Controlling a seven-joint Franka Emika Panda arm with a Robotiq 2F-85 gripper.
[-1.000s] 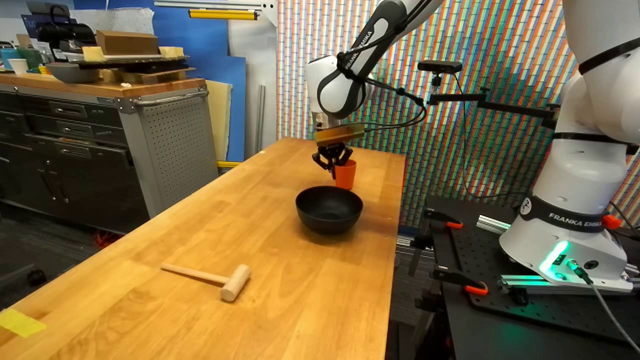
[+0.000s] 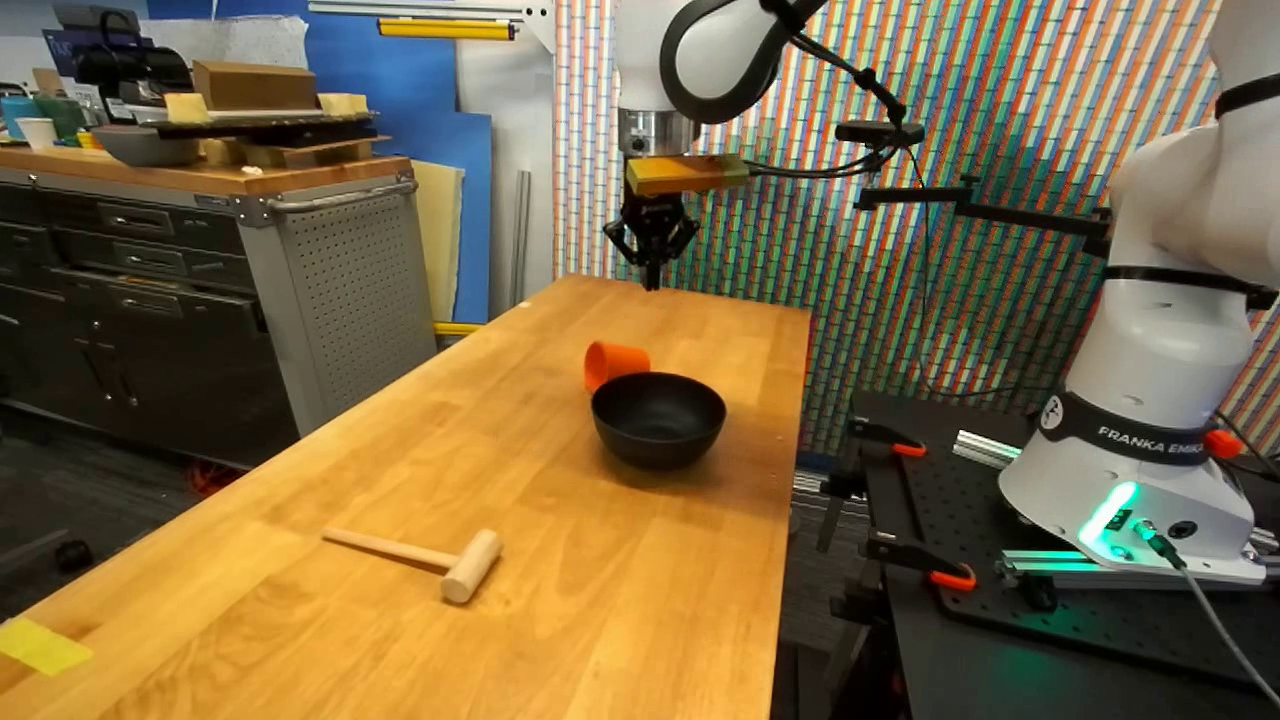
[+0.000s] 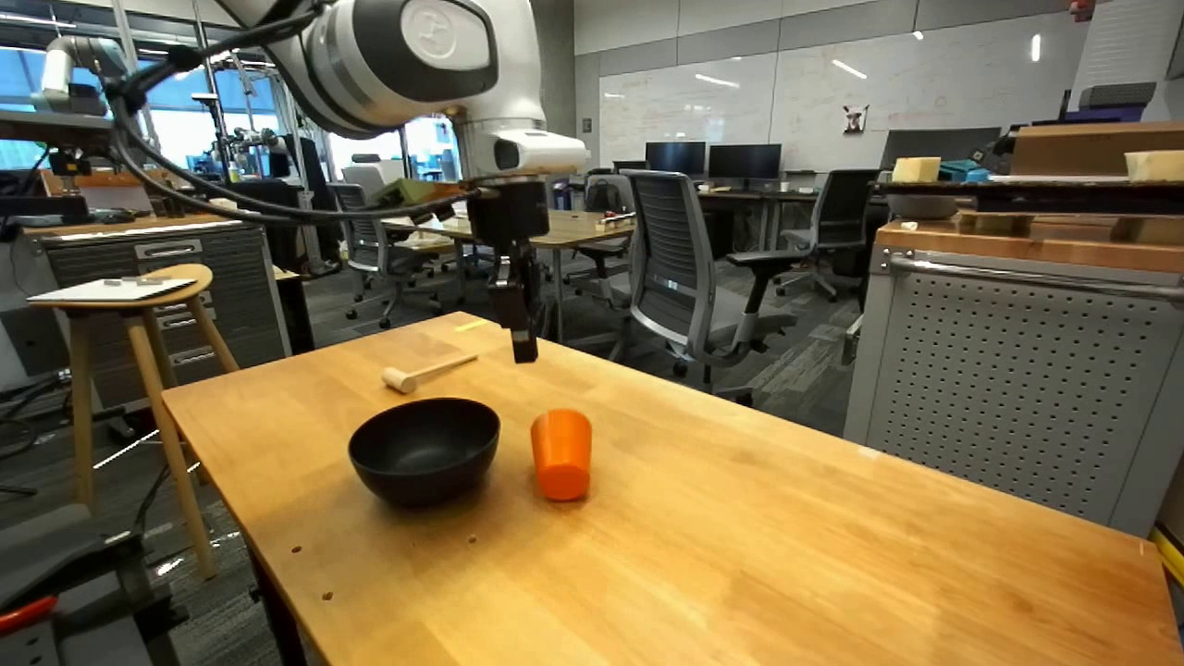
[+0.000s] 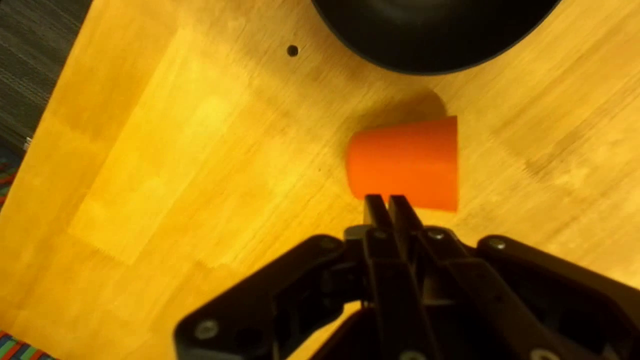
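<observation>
The orange cup (image 2: pixel 620 359) lies on its side on the wooden table, beside the black bowl (image 2: pixel 659 420). Its wide end points right in the wrist view, where the cup (image 4: pixel 405 162) and part of the bowl (image 4: pixel 429 36) both show. High over the table and clear of both hangs my gripper (image 2: pixel 653 286); the same gripper (image 3: pixel 524 357) appears above the tabletop in exterior view 2. Seen from the wrist, its fingertips (image 4: pixel 373 204) are close together with a narrow slit between them. Nothing shows held there. Whether they fully meet is unclear.
A wooden mallet (image 2: pixel 420 560) rests on the tabletop, away from the bowl. Yellow tape (image 2: pixel 42 646) is stuck near the table's edge. Bare wood (image 3: pixel 777 533) stretches wide beside the cup. A tool cabinet (image 2: pixel 342 288) stands apart from the table.
The gripper has risen away from the cup. The cup stood upright beside the fingers behind the bowl; now it lies on its side, further left. Bowl and mallet have not moved.
</observation>
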